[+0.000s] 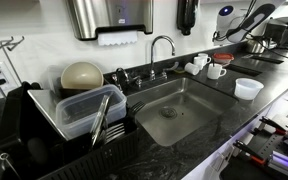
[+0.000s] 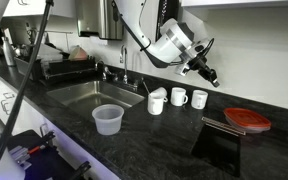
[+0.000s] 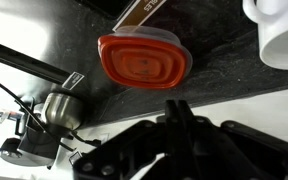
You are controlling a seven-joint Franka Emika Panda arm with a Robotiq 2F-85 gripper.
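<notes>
My gripper (image 2: pixel 212 77) hangs in the air above the counter near the back wall. In the wrist view its dark fingers (image 3: pixel 174 112) are close together, and I see nothing between them. A container with a red lid (image 3: pixel 144 61) lies on the dark counter below, apart from the fingers; it is the red container (image 2: pixel 247 120) at the right in exterior view 2. One white mug (image 3: pixel 283 38) appears at the wrist view's upper right corner. Several white mugs (image 2: pixel 199 99) stand left of the red container. The gripper is small in exterior view 1.
An empty whitish tub (image 2: pixel 108 119) sits nearer the counter's front edge, beside the sink (image 1: pixel 176 110). A dark flat panel (image 2: pixel 216 147) lies in front of the red container. The dish rack (image 1: pixel 84 135) beyond the sink holds a clear bin and bowls. Open counter lies between tub and panel.
</notes>
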